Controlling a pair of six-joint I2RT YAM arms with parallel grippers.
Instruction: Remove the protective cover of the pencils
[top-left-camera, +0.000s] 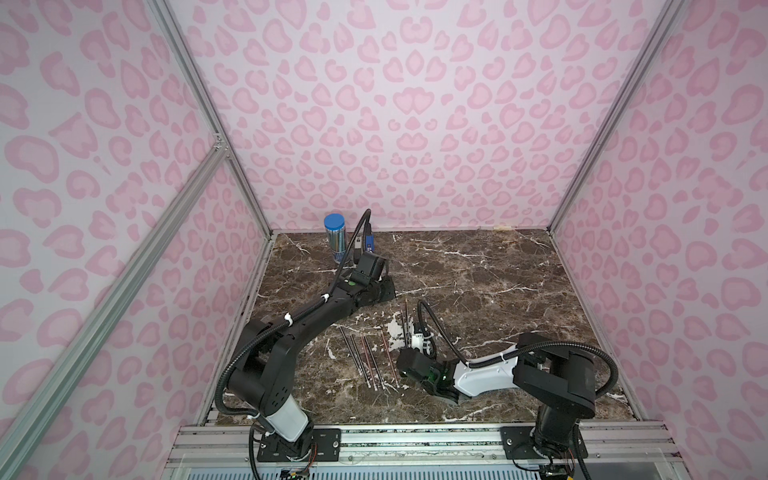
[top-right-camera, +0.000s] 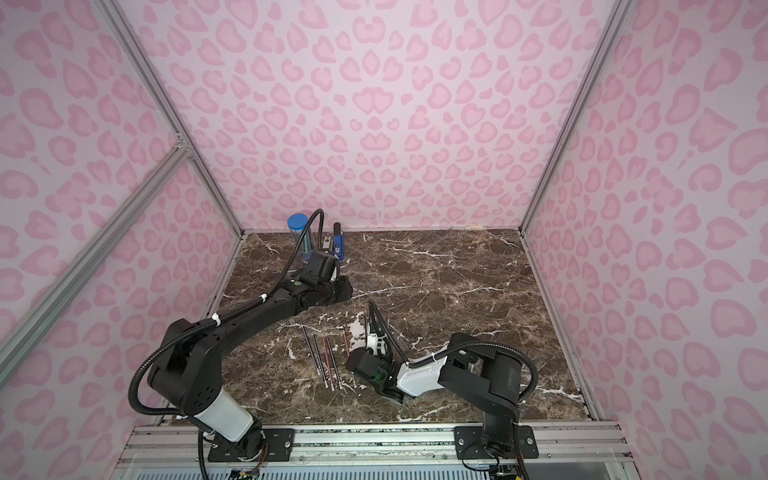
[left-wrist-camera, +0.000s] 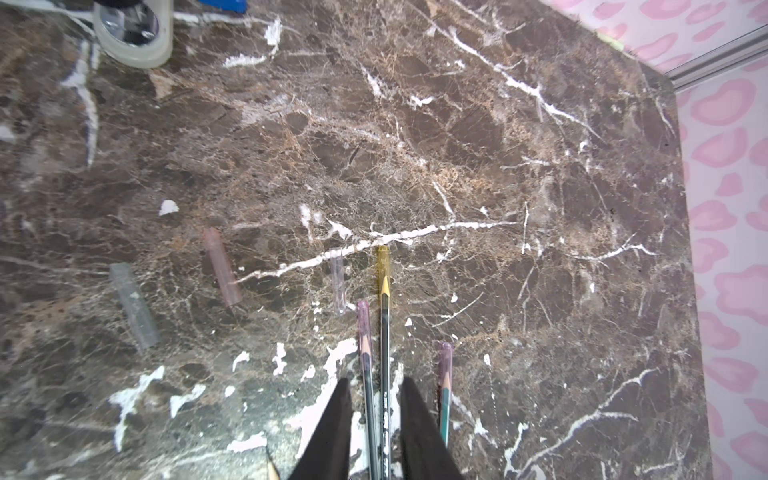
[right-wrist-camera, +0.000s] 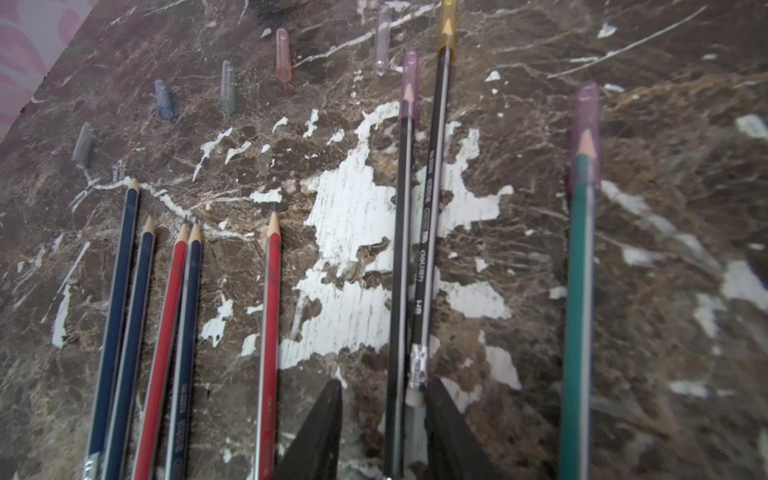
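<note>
Three pencils still wear caps: a black one with a yellow cap (left-wrist-camera: 384, 268), a black one with a pink cap (right-wrist-camera: 409, 68) and a teal one with a pink cap (right-wrist-camera: 585, 112). Several bare red and navy pencils (right-wrist-camera: 269, 320) lie to their left, and loose clear caps (left-wrist-camera: 220, 264) lie beyond. My left gripper hangs above the two black pencils in the left wrist view, part open with nothing visibly held. My right gripper is low at the lower ends of those two pencils, its fingers parted around them.
At the back left of the marble table stand a blue-lidded container (top-left-camera: 334, 238) and a blue object (top-right-camera: 338, 244). The back right of the table (top-left-camera: 488, 272) is clear. Walls enclose the sides and back.
</note>
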